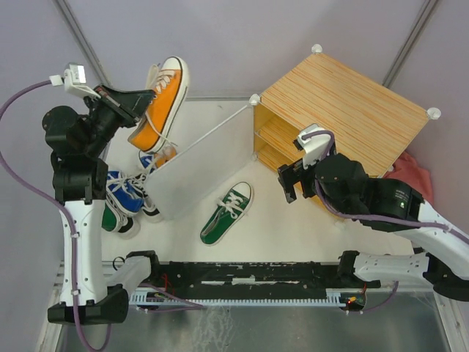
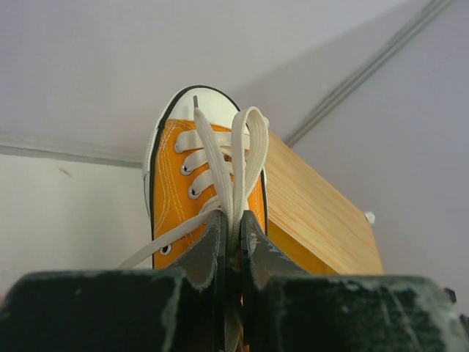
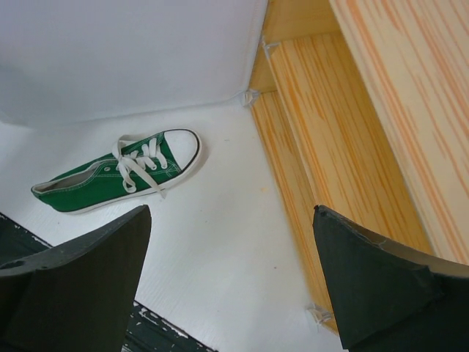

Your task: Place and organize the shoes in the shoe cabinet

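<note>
My left gripper (image 1: 149, 101) is raised at the upper left, shut on the white laces (image 2: 237, 161) of an orange shoe (image 1: 167, 92); in the left wrist view its toe points up. Below it shows part of a second orange shoe (image 1: 167, 154); whether that one hangs from the gripper I cannot tell. A blue shoe (image 1: 123, 192) lies among other shoes at the left. One green shoe (image 3: 113, 176) rests alone on the floor. In front of the wooden cabinet (image 1: 344, 110), my right gripper (image 1: 288, 183) stands open and empty.
The cabinet's white door (image 1: 201, 158) stands open, between the shoe pile and the cabinet's front. A red cloth (image 1: 410, 176) lies to the cabinet's right. Bare floor (image 3: 227, 235) separates the green shoe from the shelves (image 3: 352, 147).
</note>
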